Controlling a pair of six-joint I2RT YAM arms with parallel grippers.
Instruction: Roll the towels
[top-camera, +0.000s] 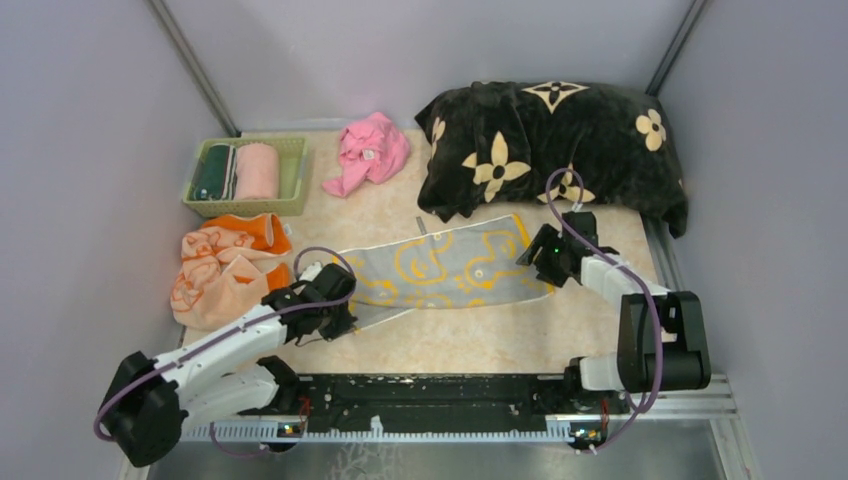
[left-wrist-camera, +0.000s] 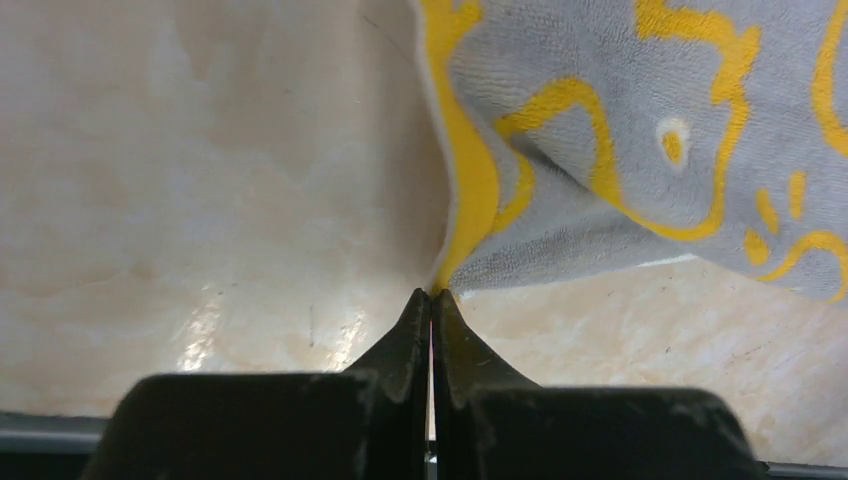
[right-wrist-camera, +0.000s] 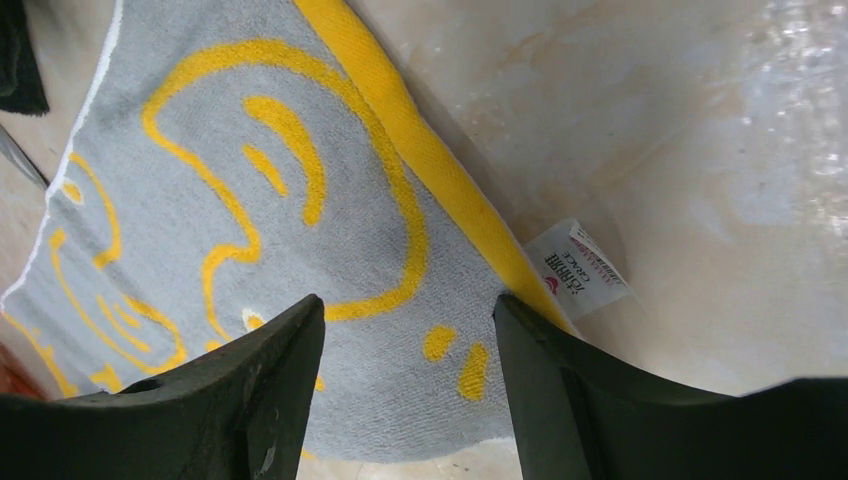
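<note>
A grey towel (top-camera: 440, 265) with yellow markings and yellow end borders lies spread across the middle of the table. At its front left corner, my left gripper is shut on the corner of the yellow border, pinched at the fingertips. From that corner a grey strip of the underlayer shows beyond the upper layer's edge. Over the towel's right end, my right gripper has its fingers apart, with one fingertip (right-wrist-camera: 515, 312) at the yellow border, beside a white label (right-wrist-camera: 580, 268). Cloth lies between those fingers, not gripped.
A green basket (top-camera: 292, 175) holding rolled towels stands at the back left. An orange towel (top-camera: 225, 275) lies in front of it. A pink towel (top-camera: 368, 150) and a big dark cushion (top-camera: 560, 150) are behind. The front strip of table is clear.
</note>
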